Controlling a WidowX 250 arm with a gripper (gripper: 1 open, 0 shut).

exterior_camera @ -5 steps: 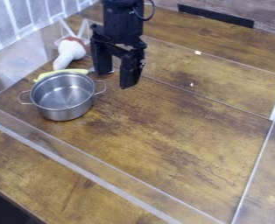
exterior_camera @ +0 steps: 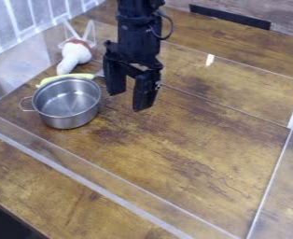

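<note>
My black gripper [exterior_camera: 132, 89] hangs from the dark arm over the middle-back of the wooden table, just right of a steel pot [exterior_camera: 68, 103] with two side handles. Its fingers point down, apart, with no object visible between them. Behind the pot lie a long pale yellow item [exterior_camera: 62, 79] and a white plush-like toy [exterior_camera: 75, 56] with a reddish part.
The wooden table [exterior_camera: 199, 159] is bare across the front and right. Transparent sheets or panels run along the left and right edges. A small object behind the gripper is partly hidden.
The arm and gripper have shifted slightly toward the front, lower in the view. The pot and other objects look unmoved.
</note>
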